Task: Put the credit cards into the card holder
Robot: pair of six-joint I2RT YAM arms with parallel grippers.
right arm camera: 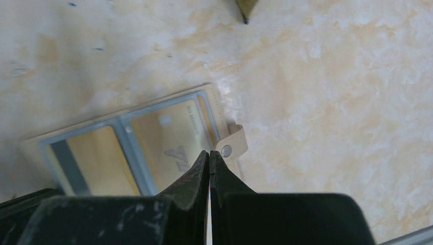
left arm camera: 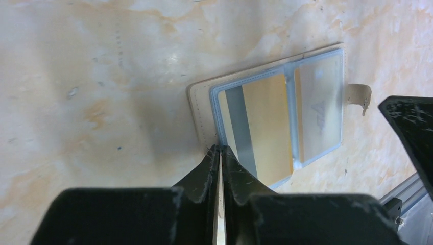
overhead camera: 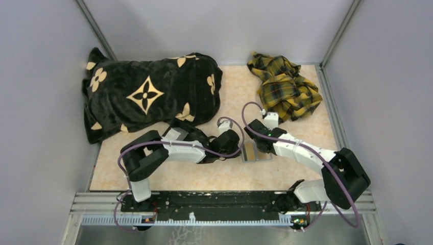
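The card holder (left arm camera: 321,102) lies open on the table, with cards in clear blue-edged sleeves: a tan card with a grey stripe (left arm camera: 265,127) and a paler card (right arm camera: 173,138). My left gripper is shut on the holder's left edge, which is pinched between its fingers. My right gripper is shut over the holder's other end, by the snap tab (right arm camera: 235,143), with nothing visible between its fingers. In the top view both wrists partly hide the holder (overhead camera: 250,155).
A dark patterned blanket (overhead camera: 148,87) lies at the back left, a plaid cloth (overhead camera: 286,92) at the back right. Dark items (overhead camera: 181,127) lie behind the left arm. The table is clear along the front left and at middle back.
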